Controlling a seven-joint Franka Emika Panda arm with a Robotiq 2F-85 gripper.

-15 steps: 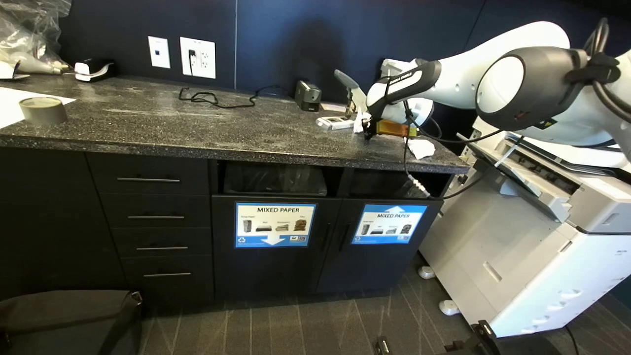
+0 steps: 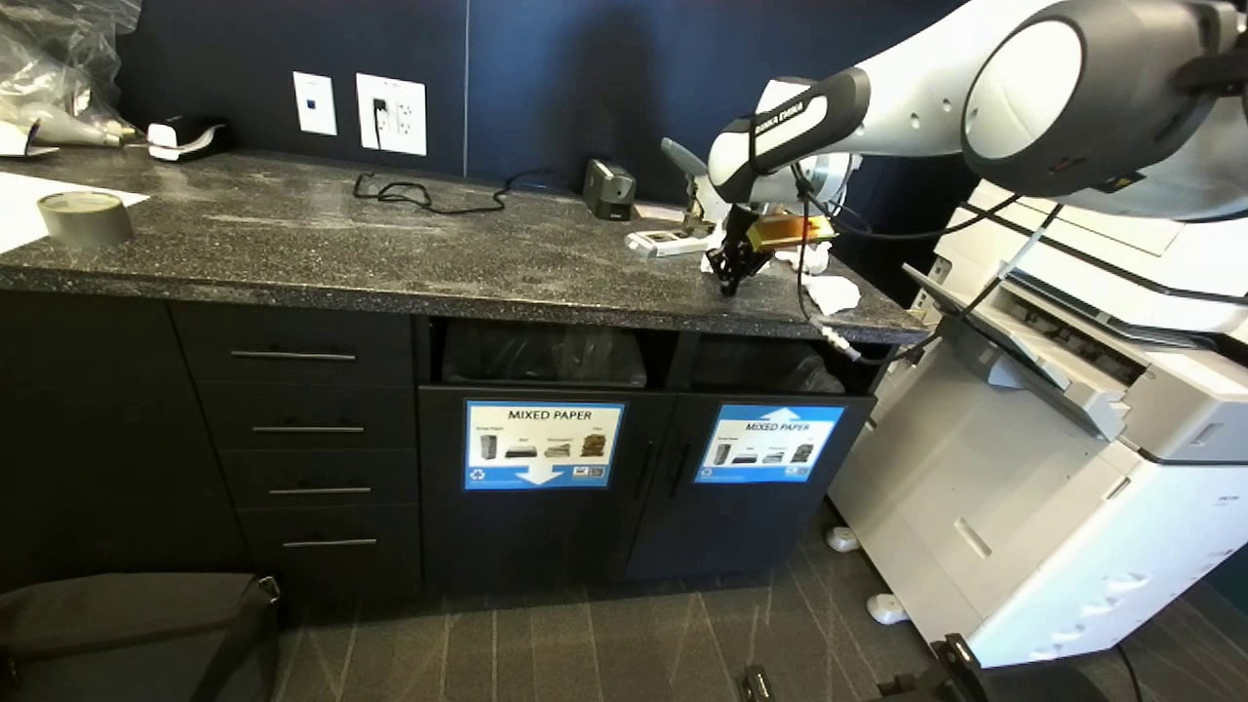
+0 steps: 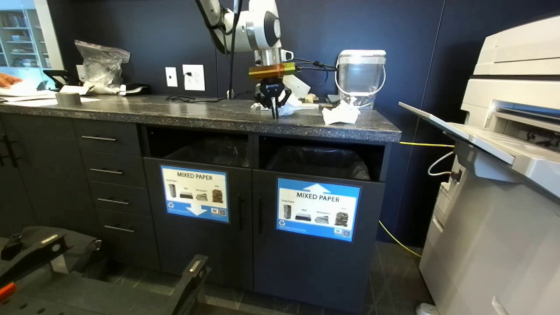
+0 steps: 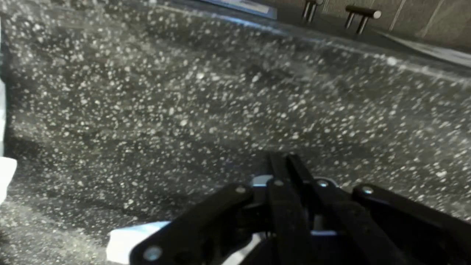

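My gripper (image 3: 275, 116) points down over the dark speckled counter (image 2: 468, 257), near its right end. In the wrist view its two black fingers (image 4: 282, 194) stand nearly together, with only a narrow dark gap at the tips; no object can be made out between them. A small pale edge (image 4: 262, 180) shows beside the fingers, too hidden to identify. Crumpled white paper (image 3: 289, 104) appears behind the gripper in exterior view 2. Another crumpled white paper (image 3: 342, 113) lies to the right, close to the counter's end.
A clear lidded bucket (image 3: 361, 78) stands at the back right. A white-and-grey device (image 2: 669, 242) and a dark box (image 2: 609, 189) sit left of the gripper. Below are two open bin slots (image 3: 317, 157). The counter's middle is largely clear, apart from a black cable (image 2: 427, 201).
My gripper has risen and tilted, so its black fingers show below an orange block in exterior view 1. The arm's upper links have shifted too, and more white paper shows behind the wrist.
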